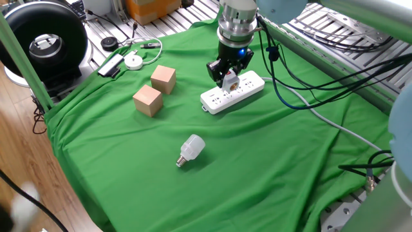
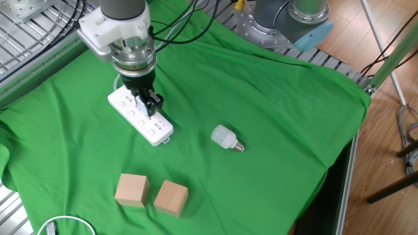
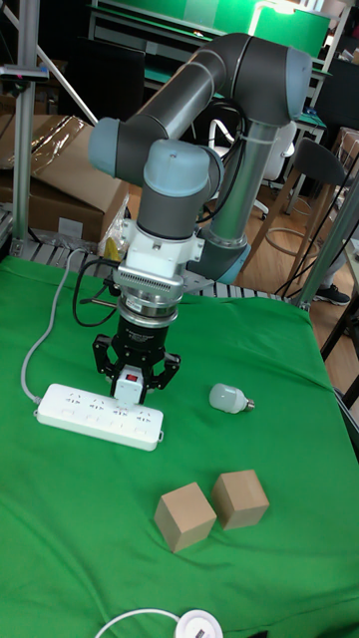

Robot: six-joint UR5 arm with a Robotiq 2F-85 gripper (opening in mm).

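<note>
A long white power strip lies on the green cloth, its sockets facing up. Right over it, my black gripper points down and is shut on a small white plug adapter. In exterior view 3 the adapter shows a red switch and stands upright against the strip's socket row, toward the end away from the cable. Whether its pins are inside a socket is hidden. A white bulb with a metal screw base lies on its side on open cloth, apart from the strip.
Two wooden cubes, a nearer cube and a farther cube, stand close together beside the strip. The strip's grey cable runs off toward the table edge. A white round charger with its cord lies behind the cubes. Cloth around the bulb is clear.
</note>
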